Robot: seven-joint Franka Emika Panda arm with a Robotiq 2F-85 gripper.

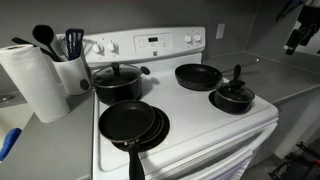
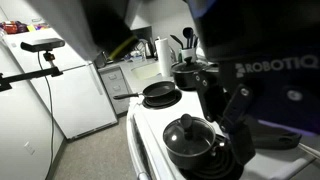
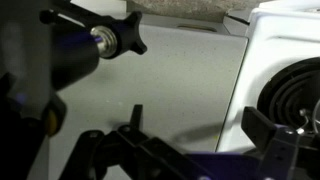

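My gripper hangs over the grey counter beside the stove, fingers spread wide and nothing between them in the wrist view. At the top right of exterior view 1 the gripper (image 1: 298,40) shows small and dark, high and apart from the cookware. A small black pot with a glass lid (image 1: 234,96) sits on the stove's right front burner; in exterior view 2 this lidded pot (image 2: 190,142) is below the gripper's large dark body. A black frying pan (image 1: 127,121) rests on the left front burner, another pan (image 1: 198,76) on the right rear.
A larger lidded black pot (image 1: 121,84) occupies the left rear burner of the white stove (image 1: 185,115). Left of it stand a paper towel roll (image 1: 37,84) and a white utensil holder (image 1: 74,76). The counter (image 1: 285,82) right of the stove looks clear.
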